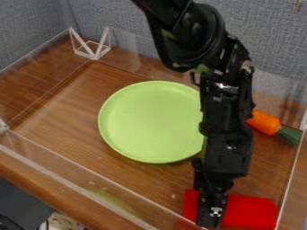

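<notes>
My black gripper (211,208) points down at the front right, over a red block (249,212) lying along the front edge of the tray. Its tip is at the block's left part; whether the fingers are open or shut around it I cannot tell. A green plate (144,121) lies in the middle of the wooden surface. An orange carrot (265,121) with a green top lies at the right behind the arm, partly hidden.
Low clear walls edge the wooden surface (60,99). A clear plastic brace (90,47) stands at the back left. The left part of the surface is free. Grey padded walls rise behind.
</notes>
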